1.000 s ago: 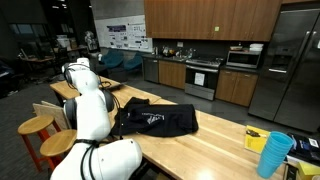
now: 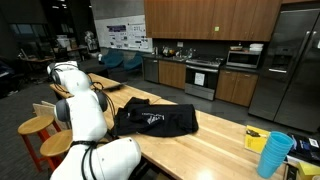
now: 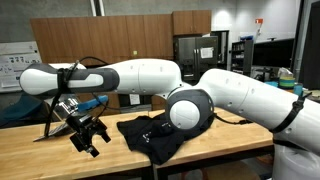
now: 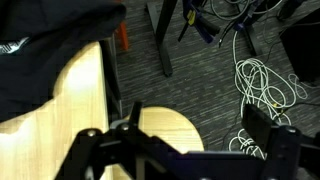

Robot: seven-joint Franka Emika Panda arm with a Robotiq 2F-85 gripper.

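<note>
A black cloth (image 2: pixel 175 120) lies spread and rumpled on the wooden table (image 2: pixel 205 152); in the wrist view, part of the cloth (image 4: pixel 50 60) shows at upper left. My gripper is open, its two dark fingers wide apart with nothing between them. It stands past the table's edge, over a round wooden stool top (image 4: pixel 165 128) and the dark floor. In exterior view 2 the gripper (image 3: pixel 93 148) appears at the left, apart from the cloth (image 3: pixel 160 135). Exterior view 1 shows the arm (image 2: pixel 85 115) stretched to the left, its gripper too small to make out.
A blue cup-like container (image 2: pixel 273 155) stands at the table's right end, near yellow packages (image 2: pixel 257 138). Wooden stools (image 2: pixel 40 125) stand left of the table. Loose white cable (image 4: pixel 262 85) lies on the floor. The table's front middle is bare.
In exterior view 1 the far part of the arm has swung left and somewhat lower. The cloth and the blue container have not moved.
</note>
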